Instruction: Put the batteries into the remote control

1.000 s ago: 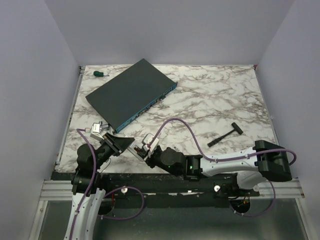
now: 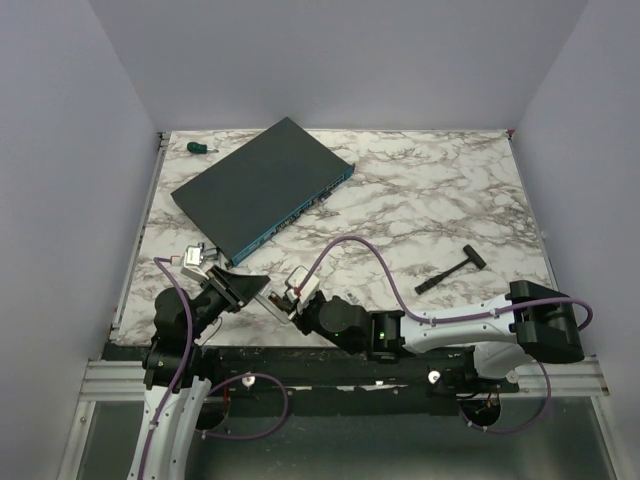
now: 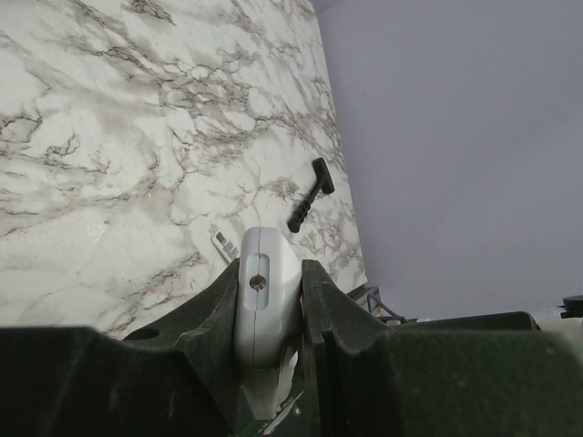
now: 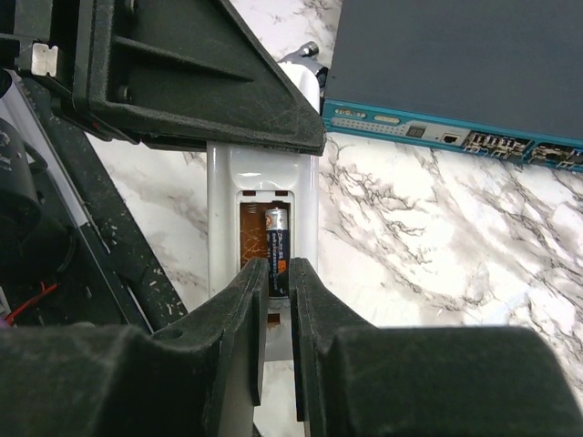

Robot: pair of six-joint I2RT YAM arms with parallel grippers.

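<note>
The white remote (image 4: 225,228) is held by my left gripper, which is shut on its upper end. Its back faces the right wrist camera, with the battery bay open and one black-and-orange battery (image 4: 277,246) in it, beside an empty brown slot. My right gripper has its fingertips over the lower part of that battery, close together with a slim gap; whether they grip it I cannot tell. In the top view both grippers meet over the remote at the front left.
A dark switch box (image 2: 262,180) lies at the back left, a green screwdriver (image 2: 197,148) behind it. A black hammer (image 2: 450,270) lies at the right. A pale strip-like object (image 3: 222,243) lies on the marble table, whose back right is clear.
My right gripper has shifted very slightly by the remote in the top view. The left arm looks unchanged.
</note>
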